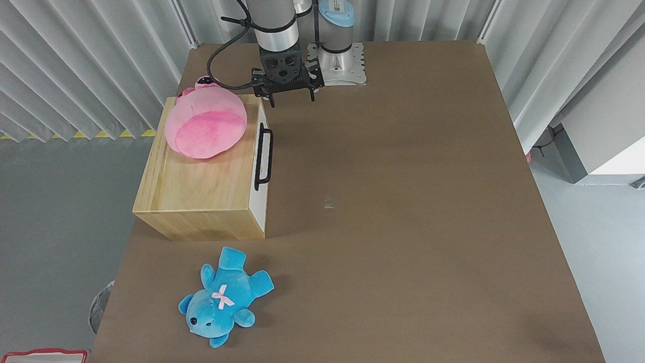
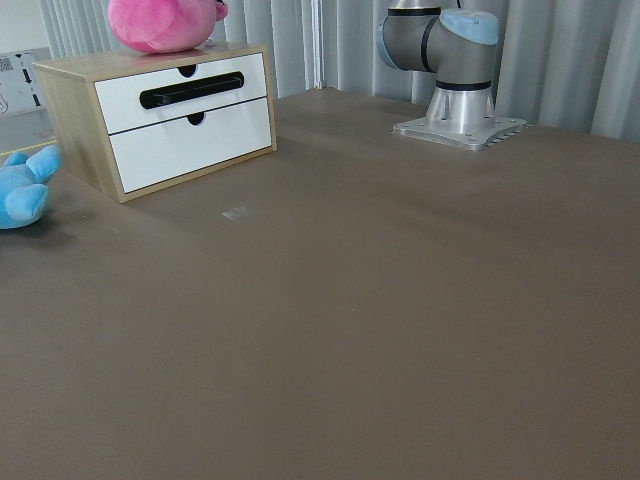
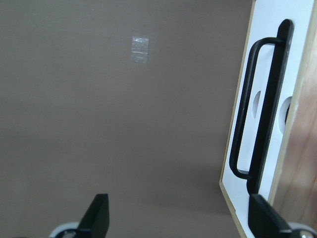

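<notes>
My gripper (image 1: 292,96) hangs just to the right of the back end of a wooden two-drawer cabinet (image 1: 193,187), fingers apart and empty; in the wrist view its two black fingers (image 3: 97,218) show at the bottom edge, the right one over the white drawer front. The upper drawer (image 2: 120,101) is closed, with a black bar handle (image 3: 242,114); the lower drawer (image 2: 190,151) is closed too. A pink plush toy (image 1: 205,124) rests on the cabinet top. A blue teddy bear (image 1: 224,299) lies on the table in front of the cabinet.
The brown table (image 1: 435,212) is clear to the right of the cabinet, apart from a small clear patch of tape (image 3: 139,49). The robot's base plate (image 2: 410,128) is at the back, near the curtains.
</notes>
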